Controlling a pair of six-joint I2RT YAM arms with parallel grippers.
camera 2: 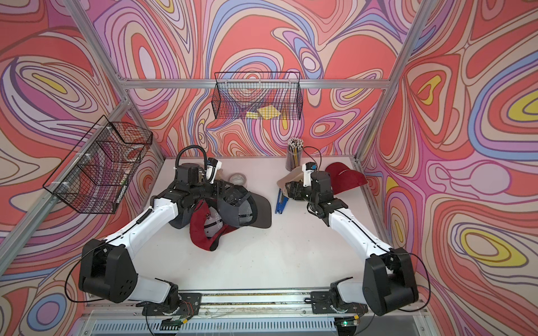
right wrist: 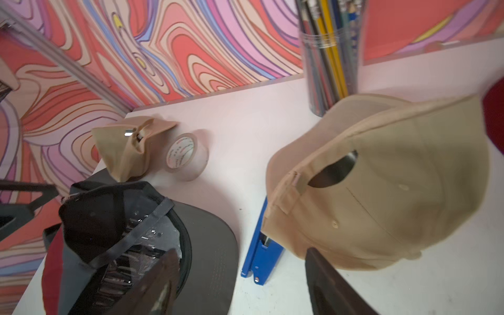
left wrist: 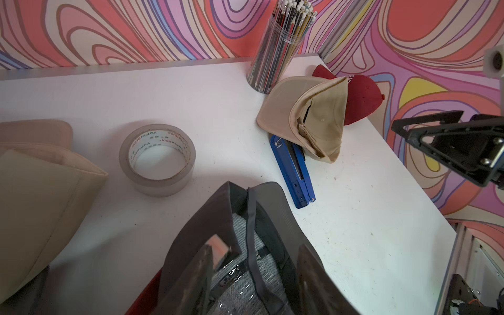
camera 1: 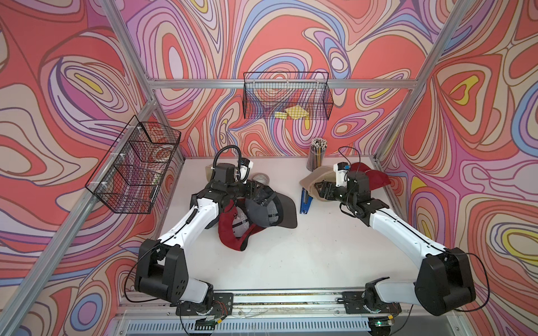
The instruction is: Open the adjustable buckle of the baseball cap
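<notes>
The dark grey cap (camera 1: 286,211) lies on the table with its opening up, resting partly on a red cap (camera 1: 229,232). Across its opening runs a dark strap (right wrist: 132,234), joined end to end as far as shows; I cannot make out the buckle clearly. My left gripper is over the cap's left side, its fingers (left wrist: 315,281) apart, with the cap showing below between them. Well to the right of the grey cap, my right gripper stands open above the table near a beige cap (right wrist: 386,204), with nothing between its fingers.
A blue stapler (left wrist: 292,170) lies right of the grey cap. Behind are a tape roll (left wrist: 157,160), a pencil cup (left wrist: 278,47) and another beige cap (left wrist: 47,204). A second red cap (camera 2: 343,178) sits at the back right. The front table is clear.
</notes>
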